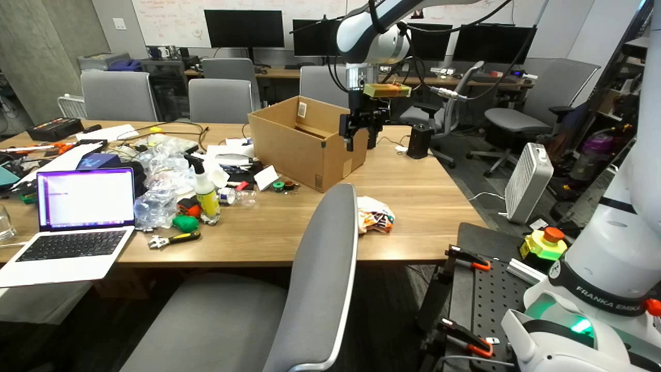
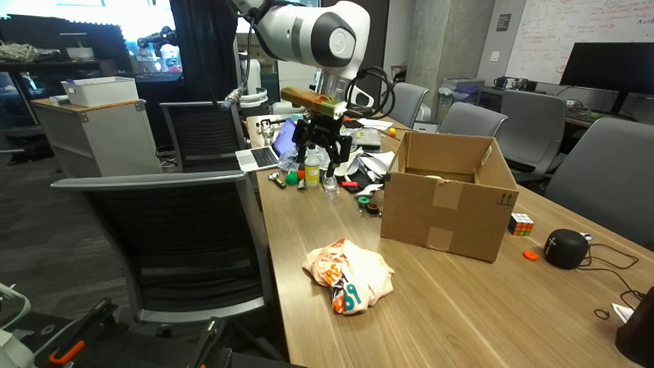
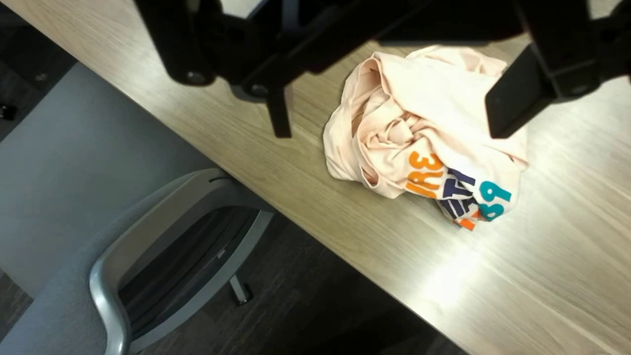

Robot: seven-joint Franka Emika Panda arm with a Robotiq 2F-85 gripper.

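A crumpled pale peach cloth [image 2: 368, 273] with orange, teal and dark lettering lies on the bare wooden table. In the wrist view, folds and an opening show on the left side of this cloth [image 3: 455, 100]. My gripper is open above the table, its two fingers wide apart, nothing held between them. From exterior view 1, the gripper [image 1: 360, 142] appears in front of the cardboard box's right end, higher than the cloth [image 1: 375, 217] and apart from it. The open-topped cardboard box [image 1: 288, 149] stands upright; most of its inside is hidden.
Clutter fills the table's left part: a laptop [image 1: 87, 198], a spray bottle [image 1: 207, 192], a wrench [image 1: 173, 239] and plastic wrap. A grey chair [image 1: 316, 285] stands against the front edge. Near the box are a Rubik's cube [image 2: 521, 224] and a black speaker [image 2: 565, 248].
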